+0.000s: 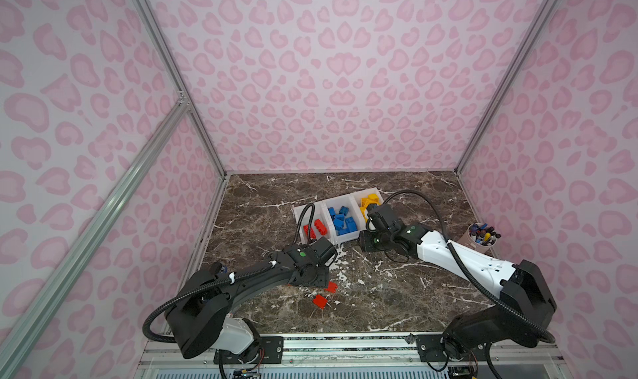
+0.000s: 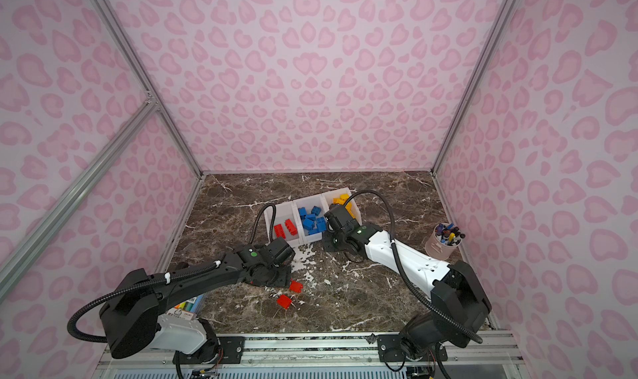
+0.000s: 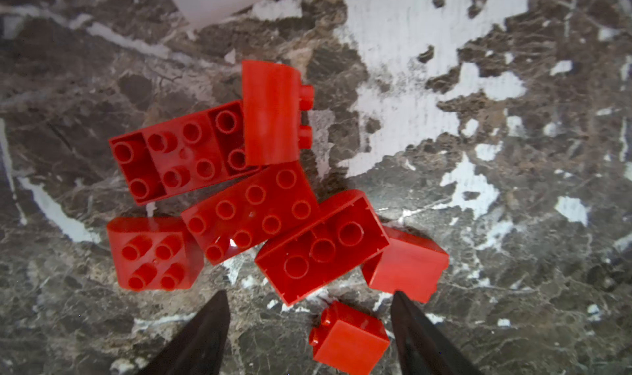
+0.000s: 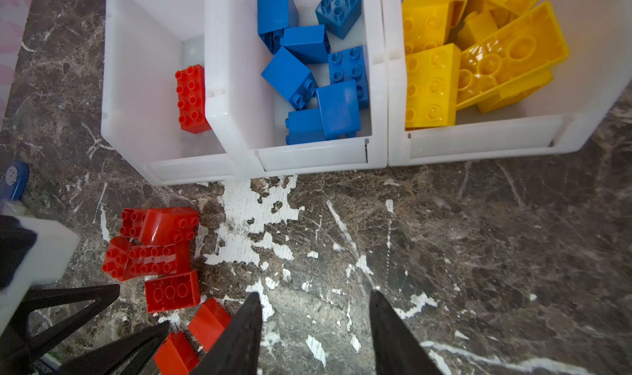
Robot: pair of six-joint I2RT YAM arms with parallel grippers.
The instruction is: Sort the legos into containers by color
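A cluster of several red bricks (image 3: pixel 250 204) lies on the table, one of them resting across others. A red block (image 3: pixel 408 266) and a smaller studded red block (image 3: pixel 352 342) lie at its near right side. Open above this group, my left gripper has nothing in its grasp; the smaller block shows between its fingers, on the table below. The white container's left compartment holds red bricks (image 4: pixel 191 98), its middle blue bricks (image 4: pixel 339 108), its right yellow bricks (image 4: pixel 431 85). My right gripper is open and empty over bare table in front of the container (image 4: pixel 316 159).
A cup of pens (image 1: pixel 481 238) stands at the far right. The left arm's dark fingers (image 4: pixel 82 362) reach in beside the red bricks in the right wrist view. Clear table lies in front of the blue and yellow compartments.
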